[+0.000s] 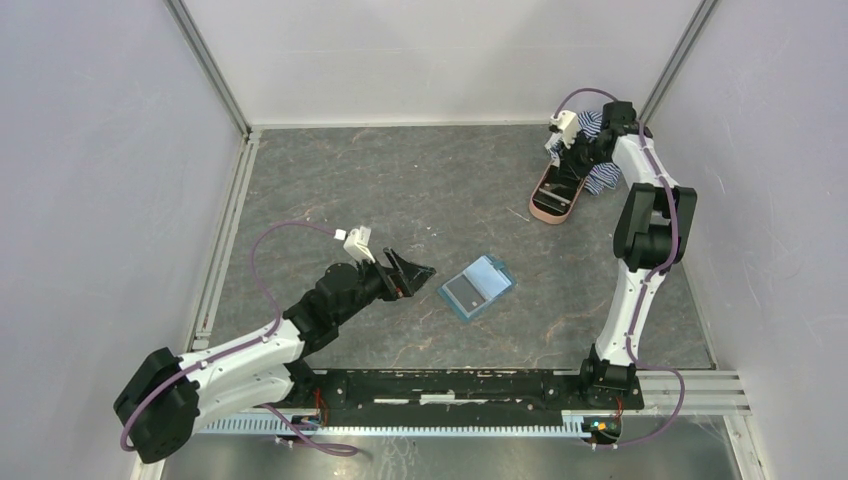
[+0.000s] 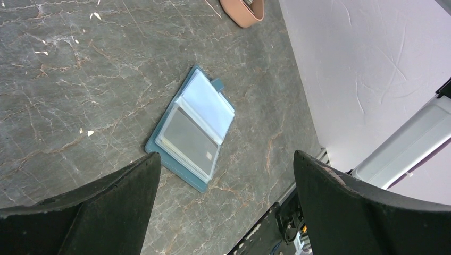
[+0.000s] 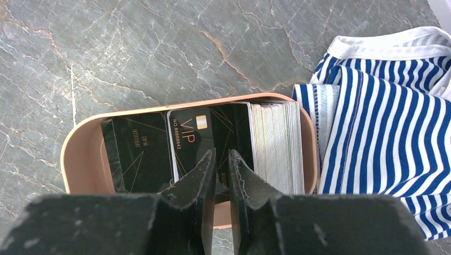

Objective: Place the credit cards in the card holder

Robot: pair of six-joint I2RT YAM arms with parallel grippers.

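Note:
The blue card holder (image 1: pixel 466 292) lies open on the table, its clear and grey pockets (image 2: pixel 190 141) facing up in the left wrist view. Black credit cards (image 3: pixel 139 154), one marked VIP, lean in a pinkish-tan box (image 3: pixel 85 170) beside a tight stack of white-edged cards (image 3: pixel 276 146). Left of the holder, my left gripper (image 1: pixel 418 277) is open and empty. Over the box, the fingertips of my right gripper are close together with a narrow gap, black cards showing behind; whether a card is clamped there cannot be made out.
A blue-and-white striped cloth (image 3: pixel 377 127) lies against the box's end. The back wall (image 1: pixel 450 70) and right wall (image 1: pixel 780 200) enclose that corner. Bare table stretches between the box and the holder, and across the left side.

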